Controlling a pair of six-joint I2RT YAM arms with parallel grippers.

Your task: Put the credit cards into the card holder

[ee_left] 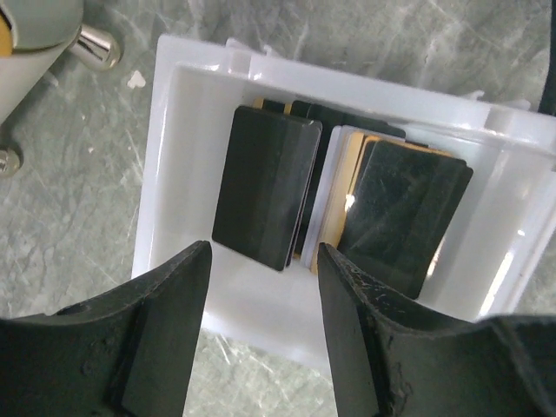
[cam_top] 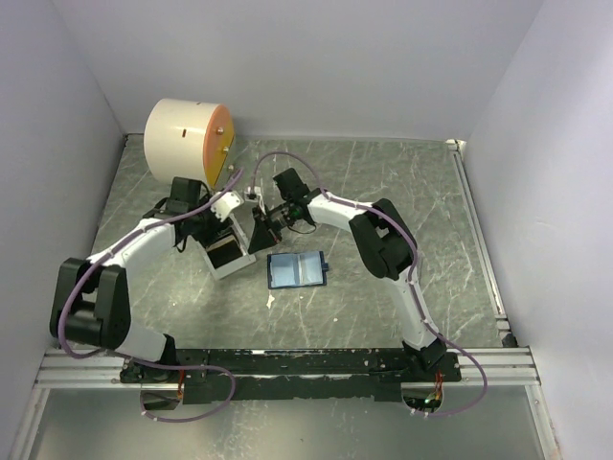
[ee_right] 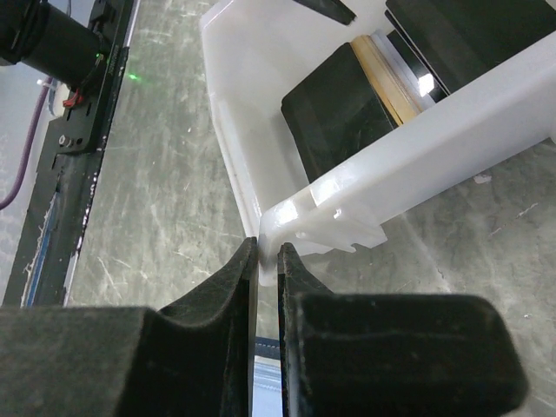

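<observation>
A white plastic box [ee_left: 174, 148] holds black cards [ee_left: 265, 182] and a second stack [ee_left: 400, 208], with tan and pale cards between them. My left gripper hangs open over the box, nothing between its fingers. My right gripper is shut on the box's rim at a corner [ee_right: 417, 165]. In the top view an open blue card holder [cam_top: 297, 269] lies right of the box.
A cream cylinder [cam_top: 177, 139] with an orange end stands at the back left, behind the box. The right half of the table [cam_top: 421, 249] is mostly clear, apart from my right arm.
</observation>
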